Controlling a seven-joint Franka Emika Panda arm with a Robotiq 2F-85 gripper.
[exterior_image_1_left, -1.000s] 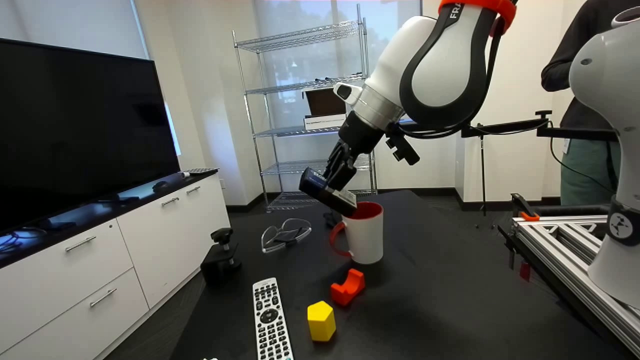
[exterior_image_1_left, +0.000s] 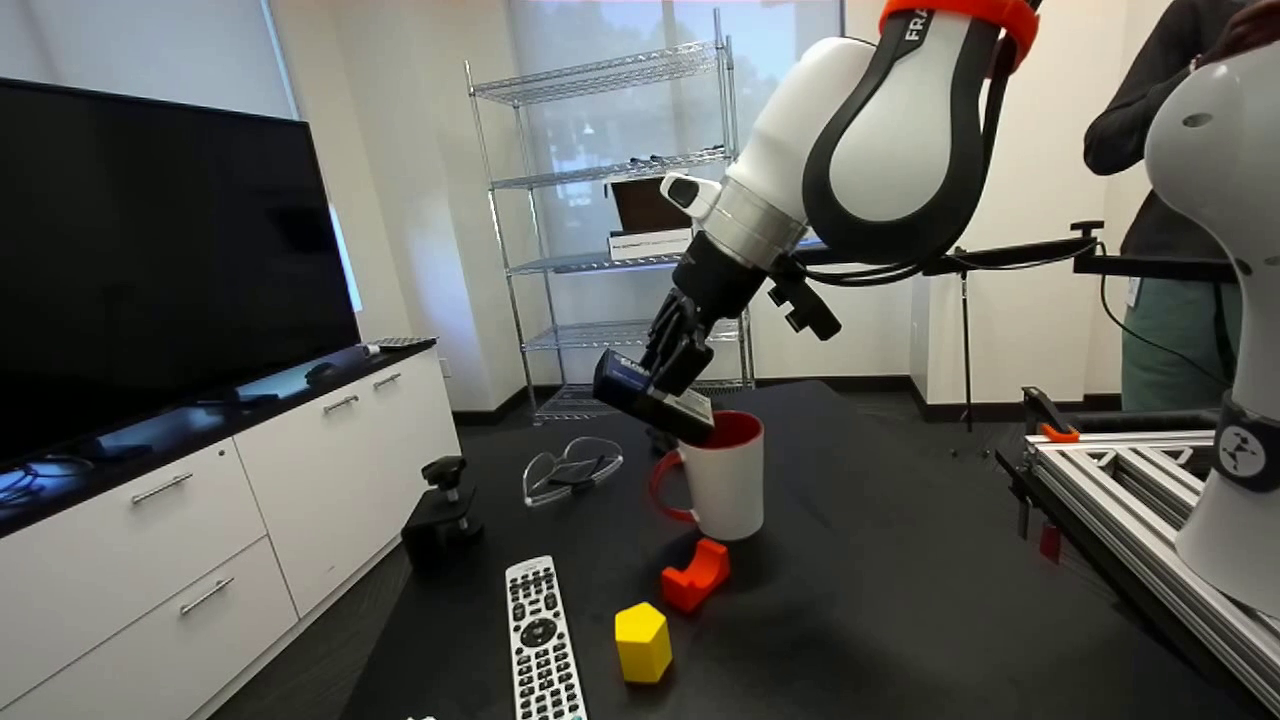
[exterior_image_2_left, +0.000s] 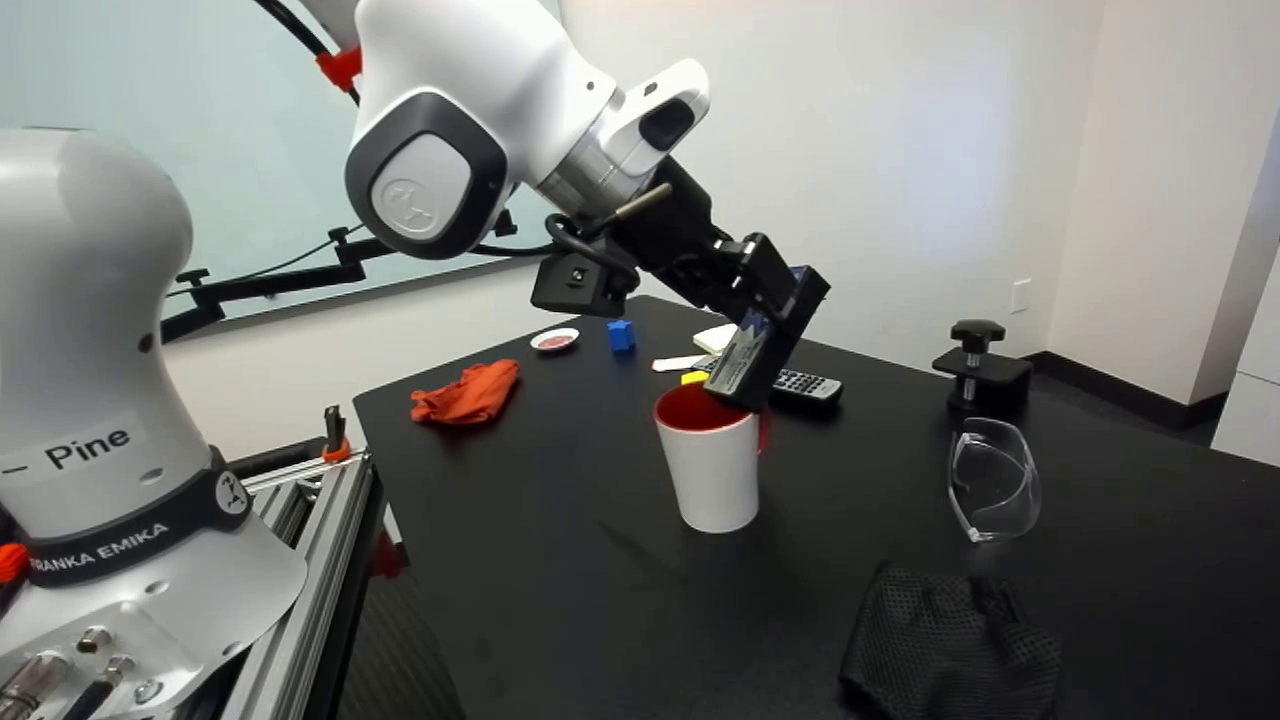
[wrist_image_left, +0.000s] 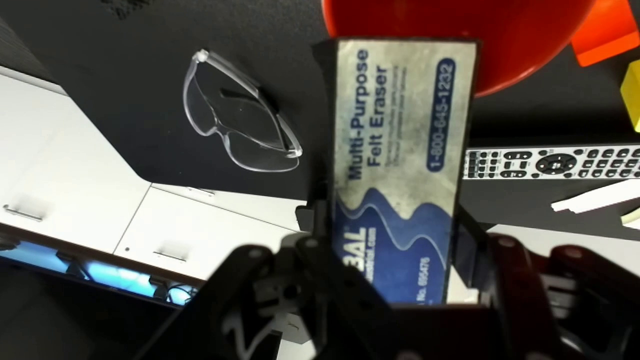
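A felt eraser with a blue and grey label (wrist_image_left: 399, 132) is held at a slant, and my gripper is shut on its sides. Its lower end overlaps the rim of a white mug (exterior_image_2_left: 710, 474) with a red inside and red handle; whether it touches the rim I cannot tell. The mug (exterior_image_1_left: 734, 486) stands upright on the dark table. In exterior view 1 my gripper (exterior_image_1_left: 674, 360) is above and left of the mug, with the eraser (exterior_image_1_left: 648, 396) tipped down toward the opening.
Clear safety glasses (exterior_image_1_left: 572, 469), a black clamp (exterior_image_1_left: 443, 516), a remote (exterior_image_1_left: 543, 638), a red-orange block (exterior_image_1_left: 696, 575) and a yellow block (exterior_image_1_left: 643, 643) lie around the mug. A black mesh cloth (exterior_image_2_left: 948, 648) and an orange cloth (exterior_image_2_left: 465, 394) also lie on the table.
The mug has shifted slightly toward exterior view 1's camera, its handle now more to the side.
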